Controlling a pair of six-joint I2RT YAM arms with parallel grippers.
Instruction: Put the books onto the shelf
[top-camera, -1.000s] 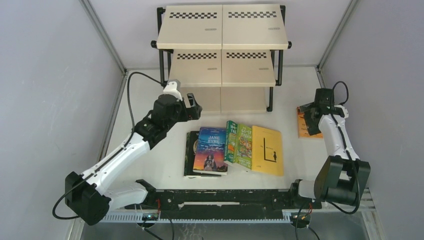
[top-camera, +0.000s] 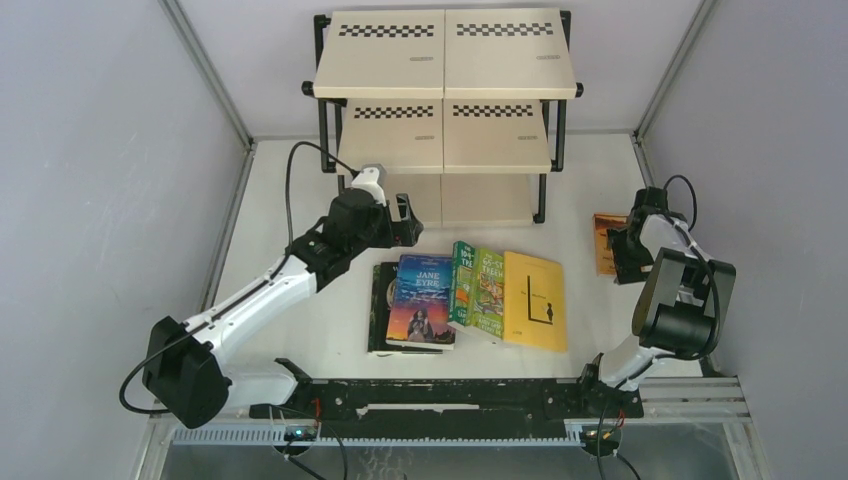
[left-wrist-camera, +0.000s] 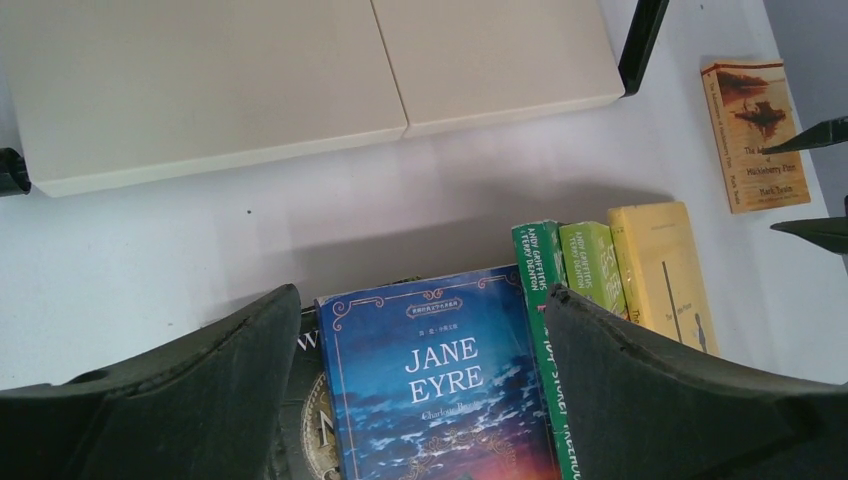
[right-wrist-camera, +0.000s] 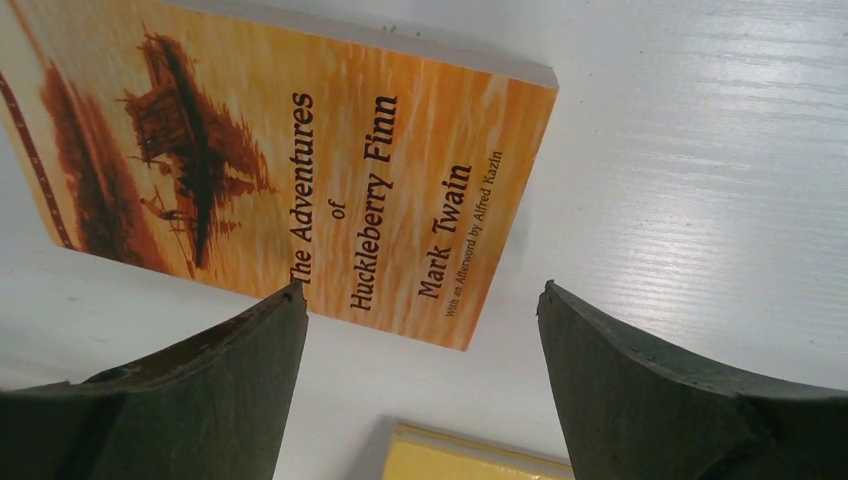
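Observation:
A row of books lies mid-table: a dark book (top-camera: 380, 310), Jane Eyre (top-camera: 425, 300), two green books (top-camera: 486, 290) and a yellow book (top-camera: 534, 300). My left gripper (top-camera: 405, 220) is open above the left end of the row, nothing between its fingers. On the right lies an orange Huckleberry Finn paperback (top-camera: 606, 243), seen close in the right wrist view (right-wrist-camera: 400, 200). My right gripper is open over it, near its lower edge, holding nothing.
A cream three-tier rack (top-camera: 390, 135) with dark posts stands at the back. Walls enclose both sides. Free table lies left of the books and between the yellow book and the paperback.
My left gripper has moved right, toward the middle above the books. My right gripper has shifted down the table slightly over the paperback. The books have not moved.

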